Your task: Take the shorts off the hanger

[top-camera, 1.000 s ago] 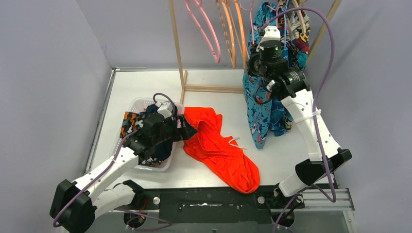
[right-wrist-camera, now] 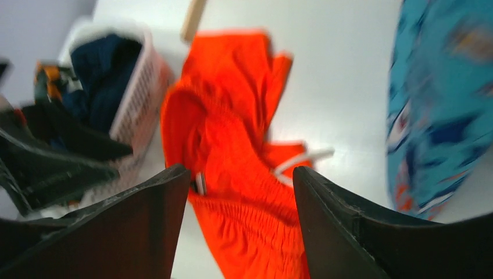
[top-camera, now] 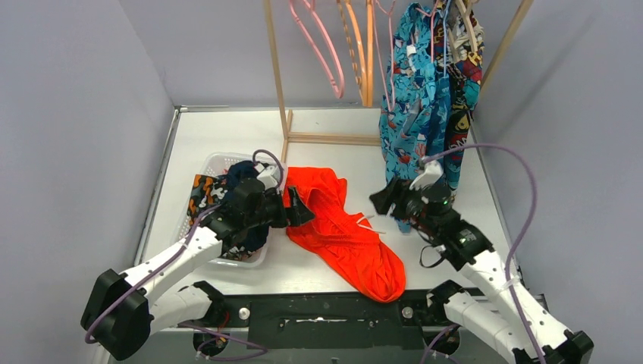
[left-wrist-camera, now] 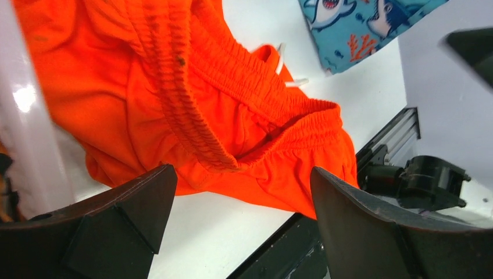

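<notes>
Orange shorts (top-camera: pixel 334 220) lie crumpled on the white table, off any hanger, their ribbed waistband (left-wrist-camera: pixel 174 75) and white drawstring ends (top-camera: pixel 365 220) showing. Above the left part of them my left gripper (top-camera: pixel 297 205) stands open, and in its wrist view nothing is between the fingers. To the right of the shorts and above the table is my right gripper (top-camera: pixel 388 199); its fingers (right-wrist-camera: pixel 157 215) are apart with only the shorts visible beyond the gap. Empty pink (top-camera: pixel 327 64) and orange hangers (top-camera: pixel 369 61) hang from the rack overhead.
A white basket (top-camera: pixel 220 163) with dark and patterned clothes stands left, partly under my left arm. Blue shark-print clothing (top-camera: pixel 409 114) hangs at the back right, close behind the right arm. Wooden rack posts (top-camera: pixel 274 61) rise at the back.
My right gripper has come down and toward the front from beside the hanging clothes. The orange hangers have settled closer together. The left arm has shifted only slightly to the right.
</notes>
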